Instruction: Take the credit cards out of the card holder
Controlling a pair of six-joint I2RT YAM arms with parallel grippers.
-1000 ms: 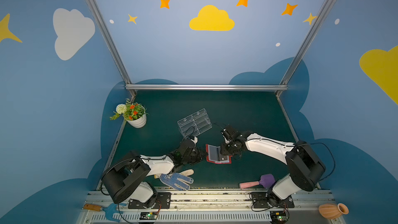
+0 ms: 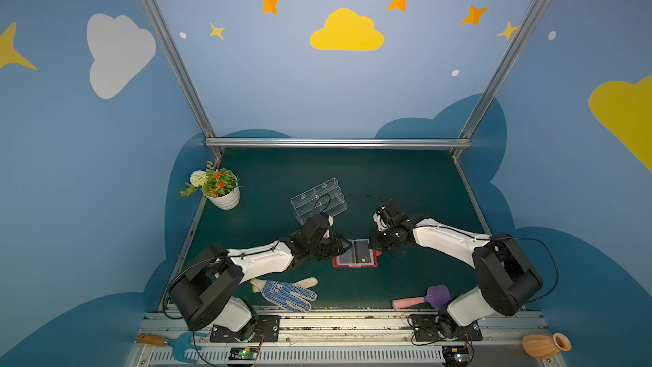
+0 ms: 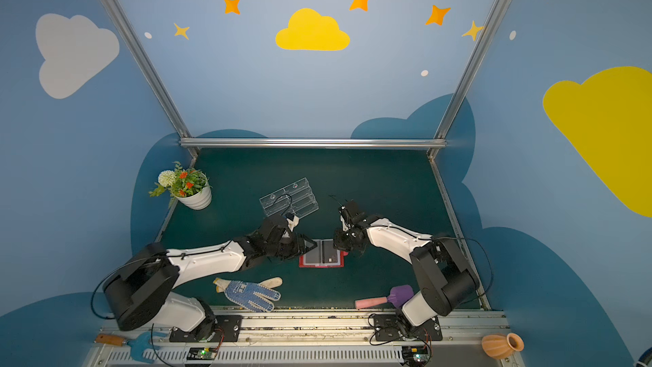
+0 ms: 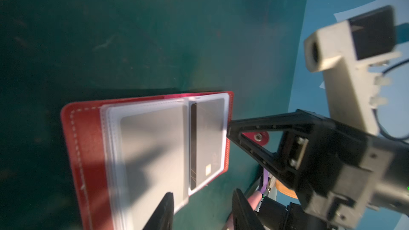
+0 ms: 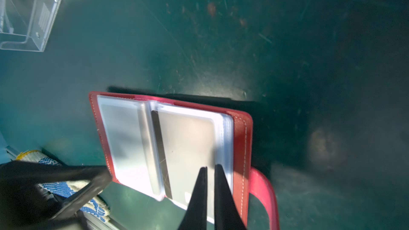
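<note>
The red card holder (image 4: 81, 161) lies opened flat on the green table, with clear plastic sleeves (image 5: 123, 140) on both halves and a dark strip along the inner edge of the right half. My left gripper is over the holder's left part, its fingers apart with nothing visible between them. My right gripper is at the holder's right edge, shut, its fingertips over the right sleeve and nothing seen between them. A grey card with a dark edge strip is inside the right sleeve.
A clear acrylic organizer (image 2: 319, 197) sits behind the holder, a potted plant (image 2: 224, 193) at back left. A dotted glove (image 2: 285, 293) lies front left, a purple-bladed scoop (image 2: 436, 296) front right. The back right table is clear.
My left gripper has moved right and over the holder; the right arm has moved rightward, to the holder's right edge.
</note>
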